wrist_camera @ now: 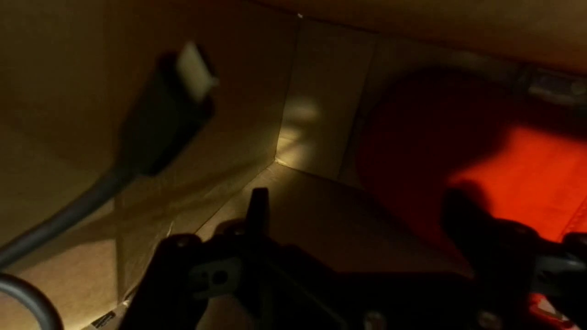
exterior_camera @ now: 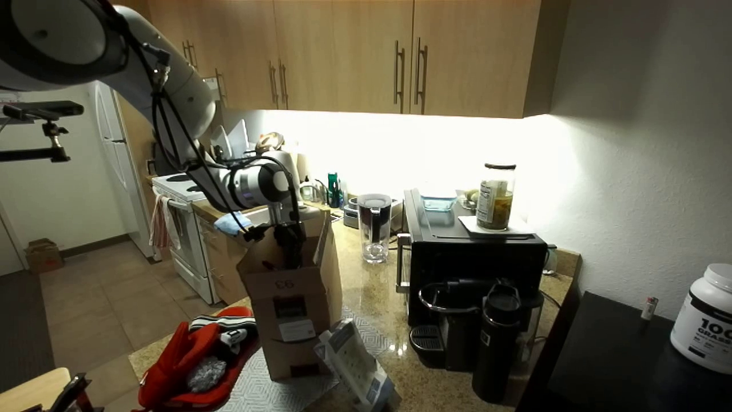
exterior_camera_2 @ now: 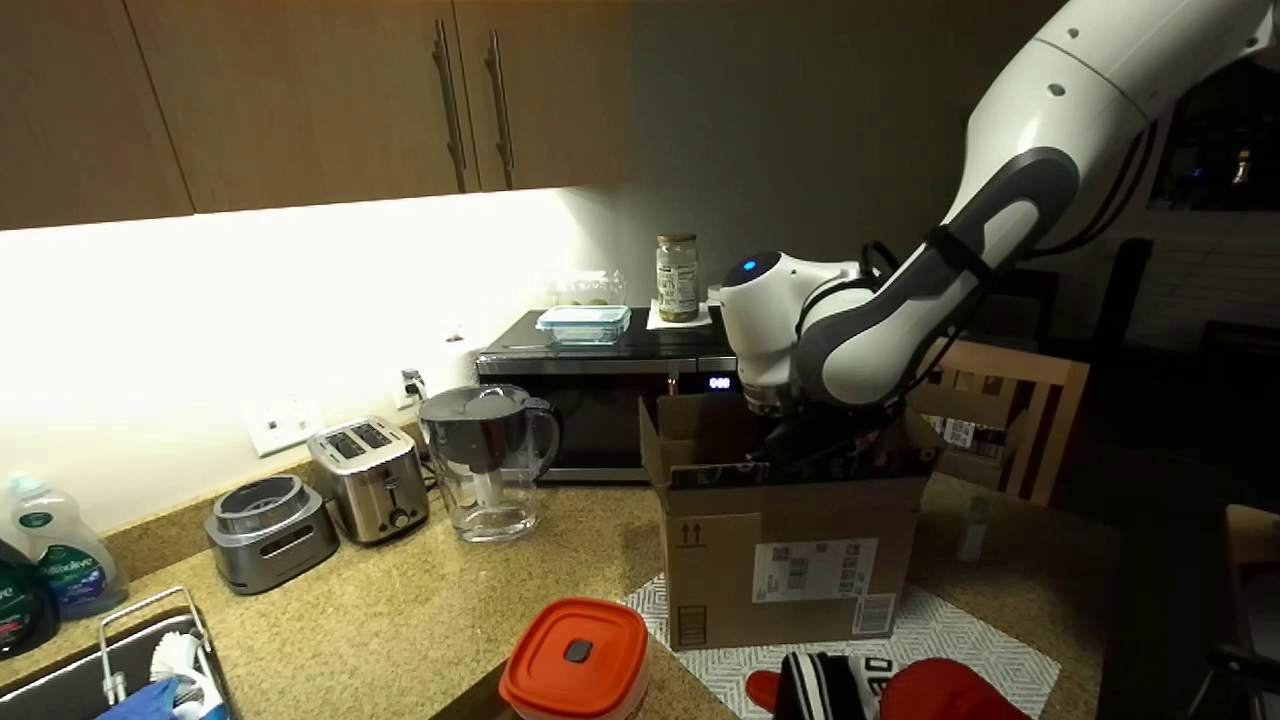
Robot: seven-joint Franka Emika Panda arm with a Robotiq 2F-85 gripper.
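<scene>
My gripper is down inside the tall cardboard box point(exterior_camera: 291, 329), its dark fingers spread wide apart with nothing held between them. Below and to the right in the wrist view, a red cloth-like item point(wrist_camera: 528, 170) lies at the box's bottom, partly in shadow; the right finger overlaps it. A dark cable with a plug point(wrist_camera: 159, 110) hangs close to the lens at the left. From the second exterior view, the box point(exterior_camera_2: 720, 600) hides the fingertips behind its front wall.
Outside the box lie a red bag-like item point(exterior_camera: 171, 357) and a leaning pale package point(exterior_camera: 353, 364). A pitcher point(exterior_camera: 374, 230) and a black oven point(exterior_camera: 473, 268) stand behind. A red-lidded container point(exterior_camera_2: 578, 654) sits near the counter's edge. Upright flaps surround the box opening.
</scene>
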